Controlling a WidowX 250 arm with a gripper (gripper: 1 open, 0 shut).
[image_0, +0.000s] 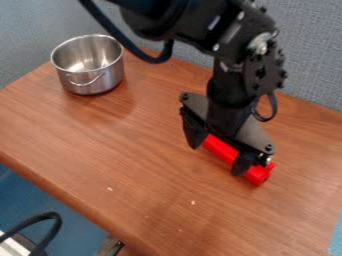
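Note:
A long red block (257, 172) lies diagonally on the wooden table at the right of the camera view. My black gripper (218, 147) is down over it, its two fingers spread along the block and covering much of its middle. Whether the fingers are closed on the block is hard to tell from this angle.
A steel pot (87, 72) with a handle stands at the back left of the table (120, 170). The middle and front of the table are bare. Black cables and hardware sit beyond the front-left edge, and a grey panel runs along the back.

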